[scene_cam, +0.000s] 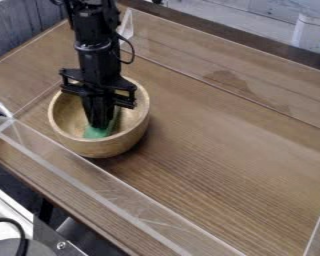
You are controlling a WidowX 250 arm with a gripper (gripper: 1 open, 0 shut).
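My black gripper [101,100] reaches down into a light wooden bowl [117,142] on the left side of the table. A green object [99,131] lies in the bowl, mostly hidden under the fingertips. The fingertips are dark and close together over it; whether anything is between them is too small to tell.
The wooden table [230,160] is clear to the centre and right. A white container [310,35] stands at the far back right edge. Cables and white hardware lie beyond the table's left and near left edge.
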